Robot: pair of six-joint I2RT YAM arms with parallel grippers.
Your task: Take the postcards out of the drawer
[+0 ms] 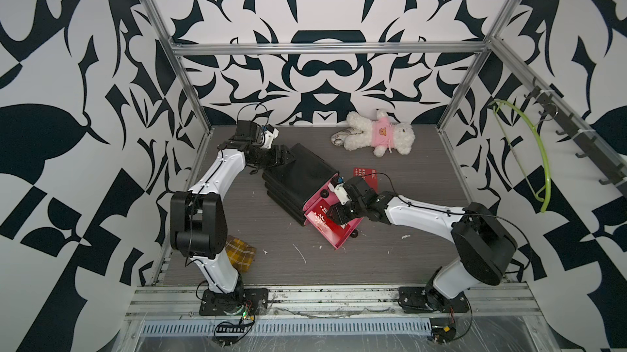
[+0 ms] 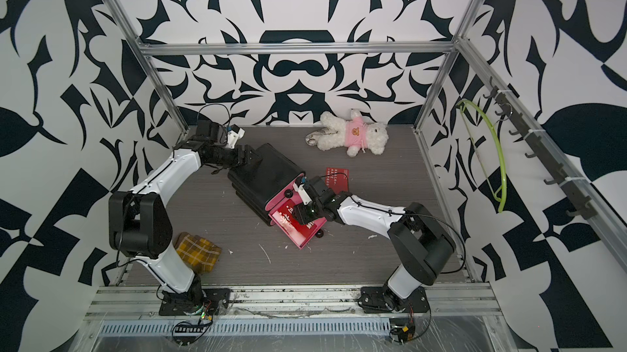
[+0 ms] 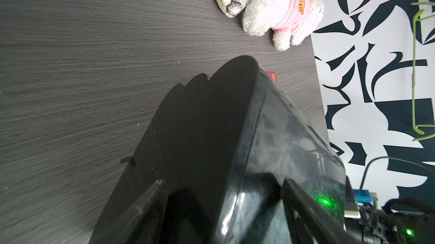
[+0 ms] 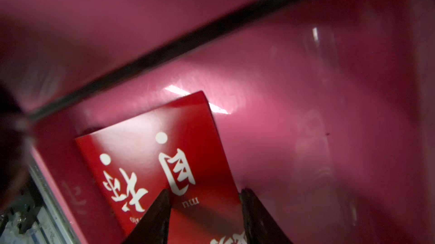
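The black drawer cabinet (image 1: 299,172) lies slanted mid-table, its pink drawer (image 2: 300,243) pulled out at the front right. Inside the drawer is a red postcard (image 4: 190,139) with white characters, its near part cut off by the frame edge. My right gripper is in the drawer over this card, fingers apart; whether they touch it cannot be told. Another red postcard (image 1: 371,182) lies on the table beyond the right gripper. At the cabinet's far left end, my left gripper is shut on the cabinet's edge, one finger (image 3: 296,198) on its glossy face.
A white plush bear in pink (image 1: 385,133) lies at the back right. A yellow plaid cloth (image 2: 198,252) is beside the left arm's base. On the right wall hangs a green hanger (image 1: 543,156). The front middle of the table is mostly clear.
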